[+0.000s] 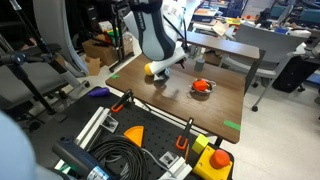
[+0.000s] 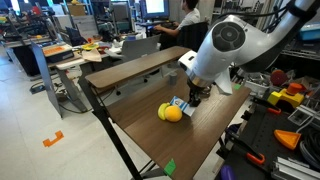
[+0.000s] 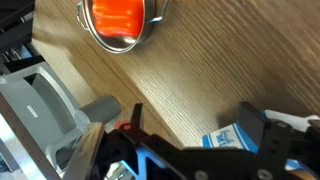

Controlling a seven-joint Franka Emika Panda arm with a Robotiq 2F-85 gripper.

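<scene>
My gripper is open, its dark fingers spread wide with bare wooden tabletop between them in the wrist view. A metal pot with a red-orange thing inside stands to the right of the gripper in exterior view 1, apart from it. A blue-and-white object lies near the right finger in the wrist view; whether they touch I cannot tell. In exterior view 2 the same object shows beside a round yellow-orange item, and the arm partly blocks the view behind it.
A smaller yellow piece lies on the tabletop. A raised wooden shelf runs along its far side. At the near edge, a black surface carries coiled cables and clamps. The right part of the tabletop holds the pot.
</scene>
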